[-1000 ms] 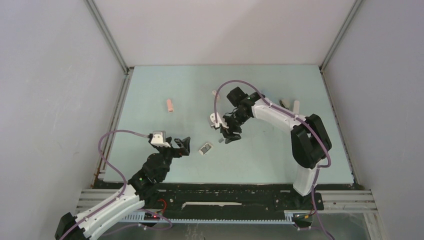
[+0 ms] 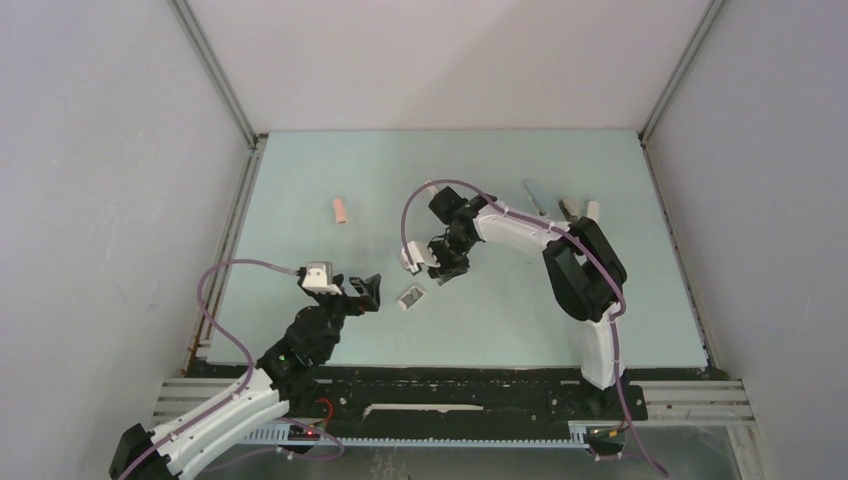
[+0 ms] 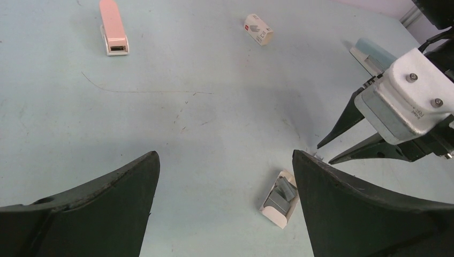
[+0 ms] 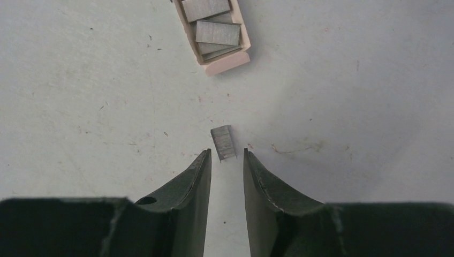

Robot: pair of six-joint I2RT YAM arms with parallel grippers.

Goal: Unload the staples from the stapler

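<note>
The pink stapler (image 3: 114, 29) lies closed on the table at the back left, also small in the top view (image 2: 340, 210). A short grey strip of staples (image 4: 223, 142) rests on the bare table. My right gripper hangs over the strip's near end with its fingers part open; the strip shows just ahead of the gap and nothing is held. Past it sits a small pink tray (image 4: 227, 63) with several staple strips inside. My left gripper stands open and empty at the table's left front, the tray to its right.
A small white box (image 3: 258, 29) lies towards the back. At the right rear are a light blue item (image 2: 535, 196), a dark-and-tan item (image 2: 569, 208) and a white block (image 2: 592, 211). The table between stapler and tray is clear.
My right arm has moved left, bringing its gripper over the loose staple strip beside the tray. The left arm, the stapler and the tray have stayed where they were.
</note>
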